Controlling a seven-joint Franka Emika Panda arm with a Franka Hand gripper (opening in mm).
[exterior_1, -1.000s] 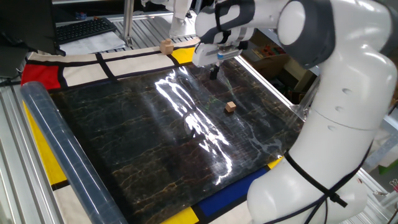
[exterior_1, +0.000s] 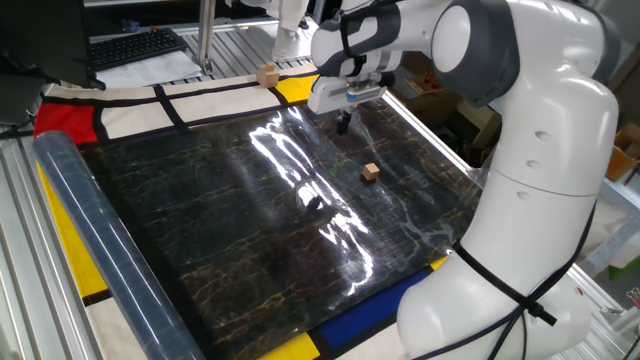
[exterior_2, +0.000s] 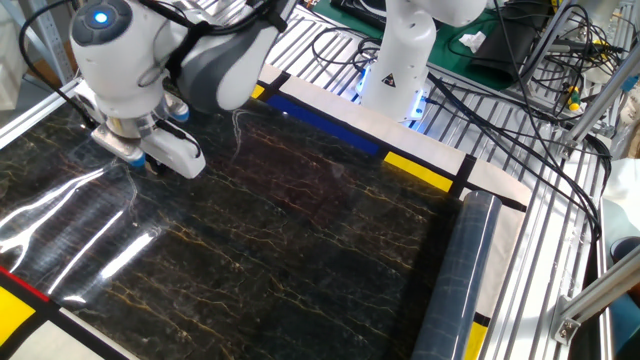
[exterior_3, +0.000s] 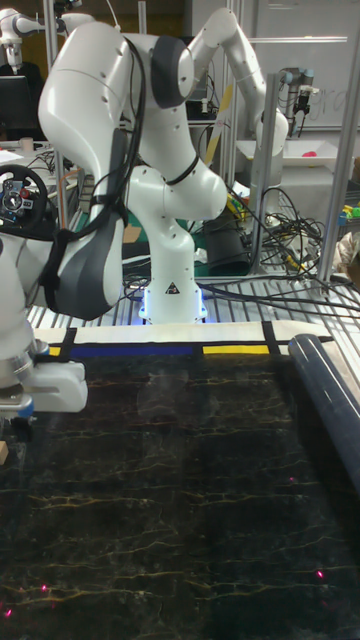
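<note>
A small wooden cube (exterior_1: 370, 172) rests on the dark marbled sheet (exterior_1: 200, 220), right of the bright glare in exterior view 1. My gripper (exterior_1: 343, 124) hangs above the sheet, beyond and a little left of that cube in this view, apart from it. Its dark fingers look close together, but whether they are shut or hold anything does not show. In exterior view 2 the hand (exterior_2: 170, 150) covers most of its fingers and no cube is visible. Exterior view 3 has the hand (exterior_3: 53, 386) at its left edge, with a wooden cube (exterior_3: 2, 451) partly cut off below it.
A second wooden block (exterior_1: 267, 75) stands on the coloured cloth's far border. The clear roll (exterior_1: 110, 250) lies along the sheet's left side in exterior view 1. Another white arm's base (exterior_2: 392, 85) stands beyond the cloth. Most of the sheet is bare.
Since about a second ago, my arm has shifted slightly left in exterior view 1, the gripper hardly moving. It is almost where it was about a second ago. The cubes have stayed in place.
</note>
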